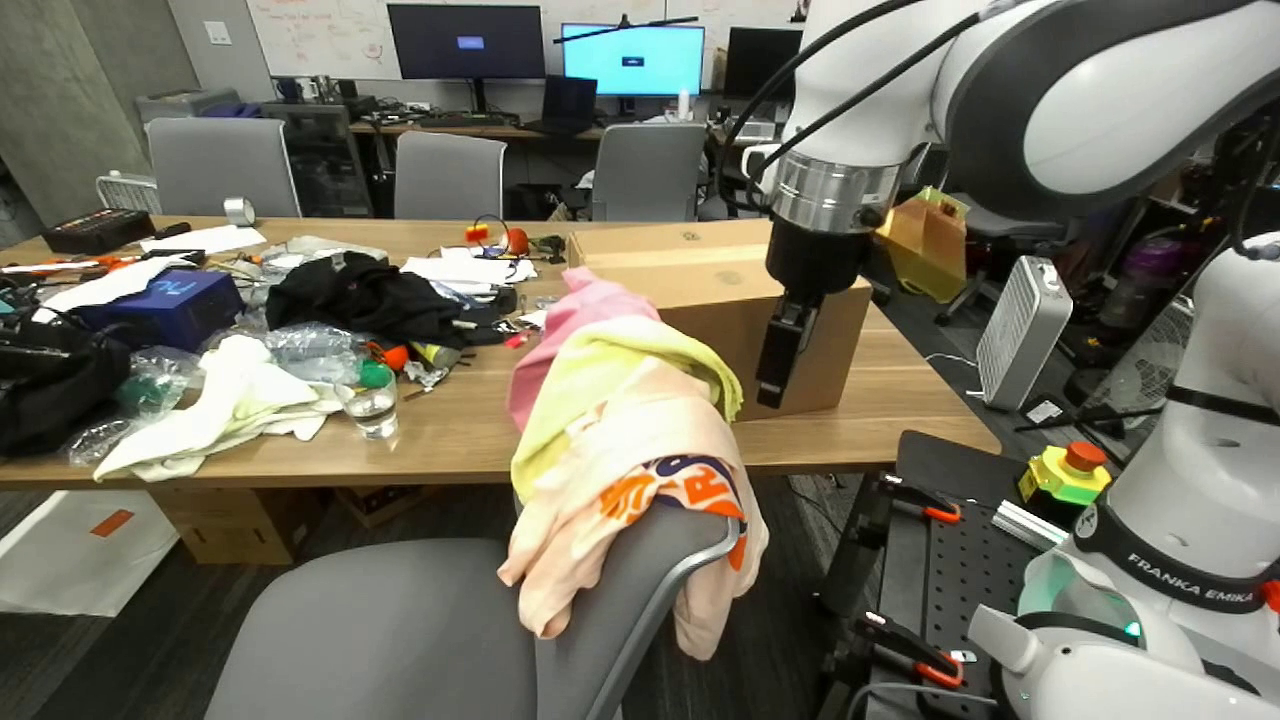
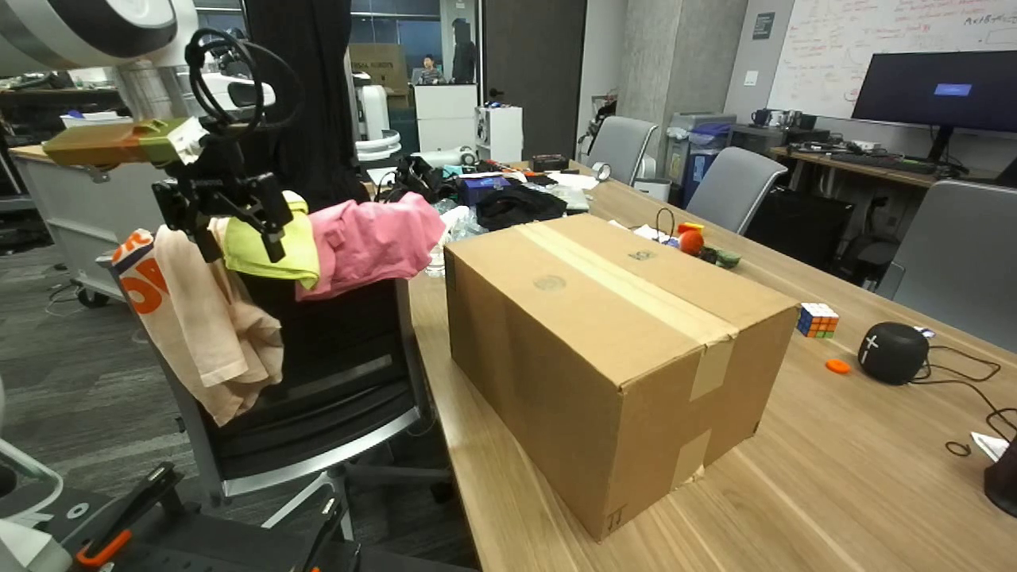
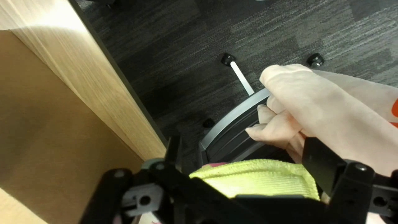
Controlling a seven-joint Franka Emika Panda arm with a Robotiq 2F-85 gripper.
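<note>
A peach shirt with orange and navy lettering (image 1: 636, 432), a yellow cloth (image 1: 576, 382) and a pink cloth (image 1: 588, 314) lie draped over the back of a grey chair (image 1: 396, 624). My gripper (image 2: 232, 249) is open with nothing held between its fingers. In exterior view 1 it hangs to the right of the cloths, in front of the cardboard box. The wrist view shows the yellow cloth (image 3: 257, 177) low in the frame, below and beyond the fingers, and the peach shirt (image 3: 317, 100) to the right.
A large closed cardboard box (image 2: 610, 334) stands on the wooden table (image 2: 858, 477) beside the chair. Clutter, including a black cloth (image 1: 360, 296) and a glass (image 1: 373, 414), covers the table's left part. A Rubik's cube (image 2: 817, 320) and a speaker (image 2: 892, 353) sit behind the box.
</note>
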